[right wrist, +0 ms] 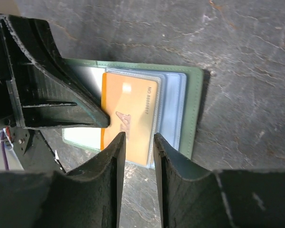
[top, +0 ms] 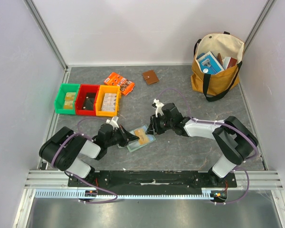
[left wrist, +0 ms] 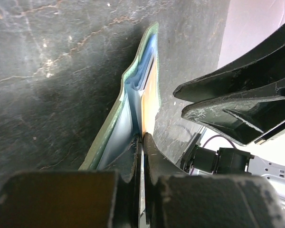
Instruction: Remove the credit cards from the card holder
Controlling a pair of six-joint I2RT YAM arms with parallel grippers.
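Observation:
The pale green card holder (top: 141, 138) lies unfolded on the grey tabletop, between my two grippers. An orange card (right wrist: 131, 112) shows on its inner side, with bluish sleeve edges (right wrist: 173, 111) beside it in the right wrist view. My left gripper (top: 135, 138) is shut, its tips pinching the orange card's edge. Over the other end of the holder, my right gripper is part open and empty, its fingertips just short of the card and sleeve edges.
Green (top: 58, 100), red (top: 80, 101) and yellow (top: 100, 100) bins stand at the back left, each with items inside. An orange packet (top: 119, 83), a brown wallet (top: 150, 77) and a tan bag (top: 217, 78) are behind. The table's right middle is clear.

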